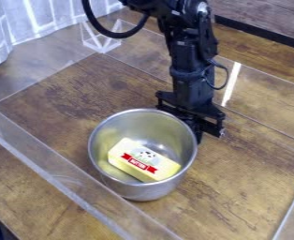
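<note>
A silver metal bowl [117,181] sits on the wooden table, holding a yellow butter package [139,159] with a red label. Just behind the bowl's right rim, my black gripper [194,129] is low over the table, its fingertips partly hidden by the rim and too dark to make out clearly; it appears shut, with nothing visible between the fingers.
The wooden table [62,94] is clear to the left and right of the bowl. Clear plastic edging runs along the lower left, and a white translucent curtain [31,19] hangs at the top left.
</note>
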